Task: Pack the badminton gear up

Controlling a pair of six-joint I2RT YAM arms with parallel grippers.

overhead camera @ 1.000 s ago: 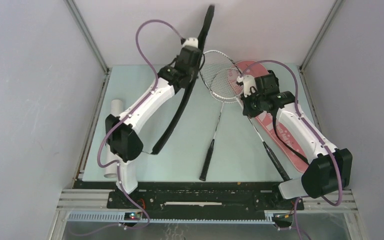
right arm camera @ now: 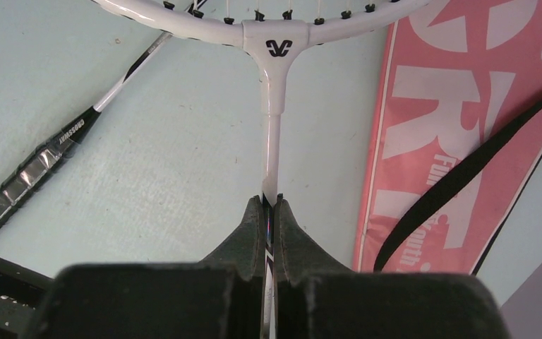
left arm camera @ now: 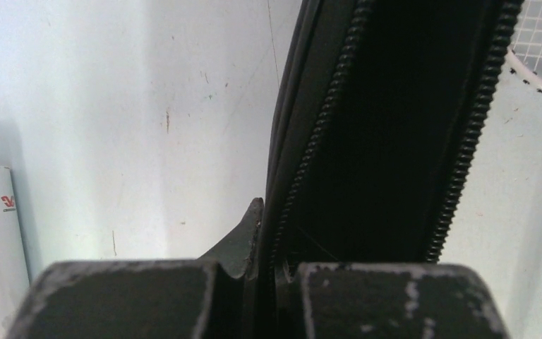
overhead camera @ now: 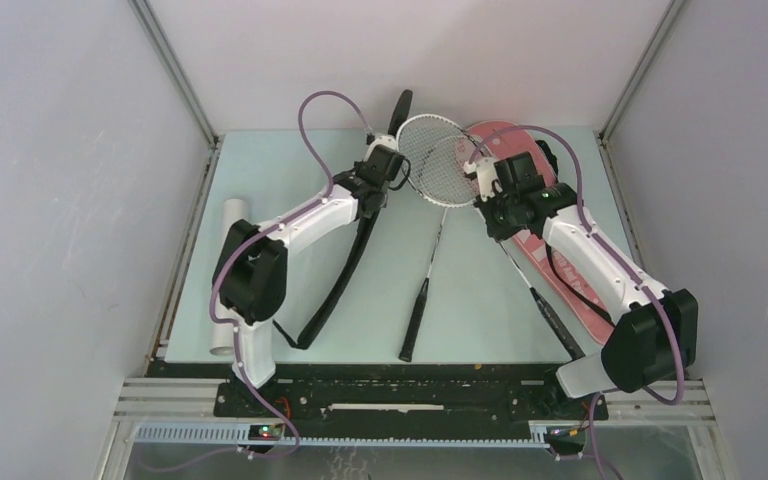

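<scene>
A long black zippered bag [overhead camera: 338, 288] slants across the left of the table, its far end [overhead camera: 401, 108] beyond the back edge. My left gripper [overhead camera: 370, 207] is shut on the bag's zipped edge, and the bag [left arm camera: 395, 141] gapes between its zipper rows in the left wrist view. On the right, a racket [overhead camera: 557, 325] has its head tilted up at the back and its handle toward the front. My right gripper is shut around its thin shaft [right arm camera: 271, 152]. A second racket [overhead camera: 415, 322] lies mid-table, its head overlapped by the first one's.
A pink bag with white lettering [right arm camera: 430, 176] and a black strap [right arm camera: 459, 169] lies along the right side. A white tube [overhead camera: 235, 212] stretches along the left edge. Bare table shows between the black bag and the middle racket.
My left gripper has come down toward the front with the black bag, whose near end slid frontward on the table. The right gripper and its racket shifted only slightly.
</scene>
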